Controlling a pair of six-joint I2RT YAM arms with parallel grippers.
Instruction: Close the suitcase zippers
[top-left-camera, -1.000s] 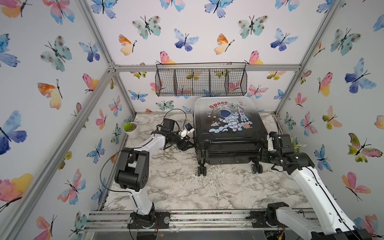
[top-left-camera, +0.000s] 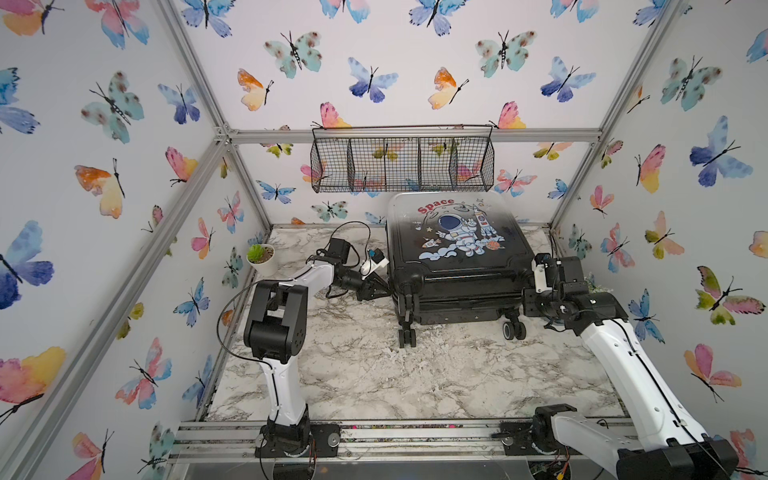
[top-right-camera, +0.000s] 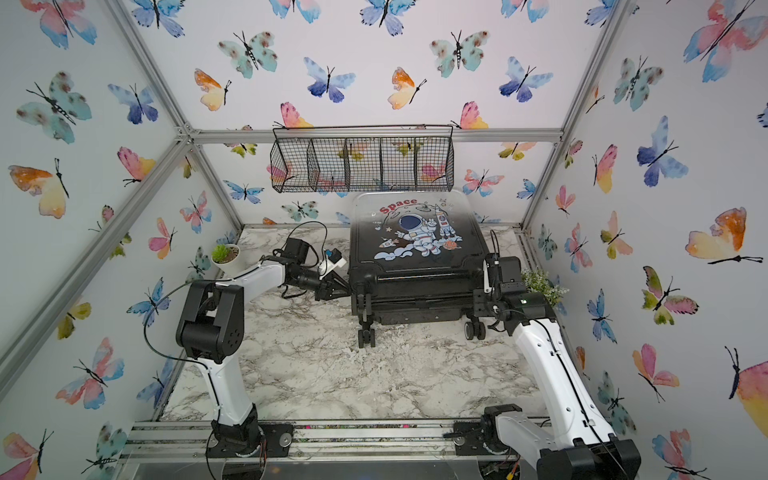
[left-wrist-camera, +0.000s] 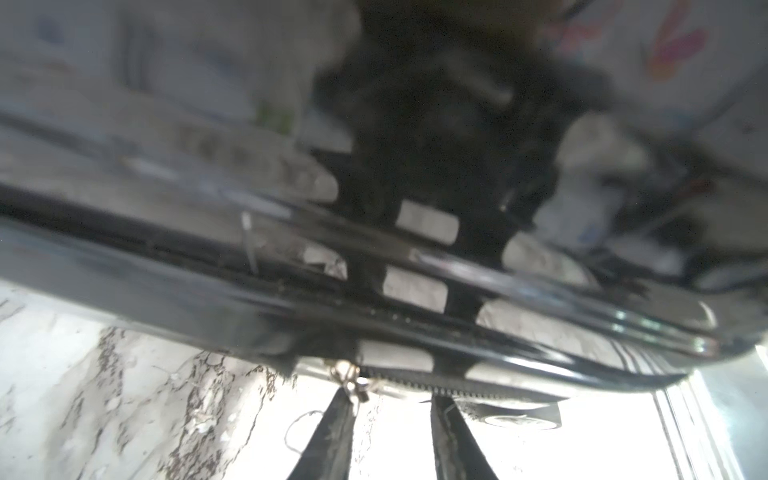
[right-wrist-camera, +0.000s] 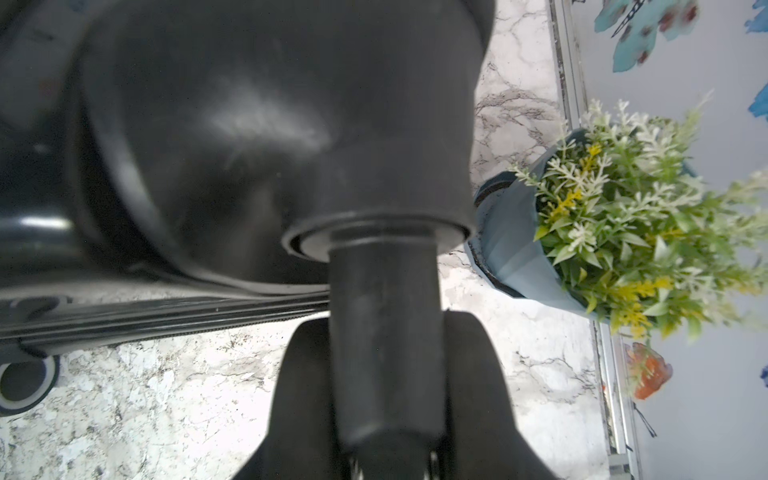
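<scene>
The black Space suitcase lies flat at the back of the table. My left gripper is at its left side, fingers apart at the zipper seam, with a metal zipper pull by the left fingertip; whether it touches is unclear. My right gripper is at the right front corner, shut on a black cylindrical post of the suitcase's wheel housing.
A small potted plant stands at the back left; a flowering plant is beside my right gripper. A wire basket hangs above the suitcase. The front table is clear.
The suitcase's front wheels have shifted slightly toward the back, along with my right gripper. My left arm has moved a little rightward toward the suitcase's side.
</scene>
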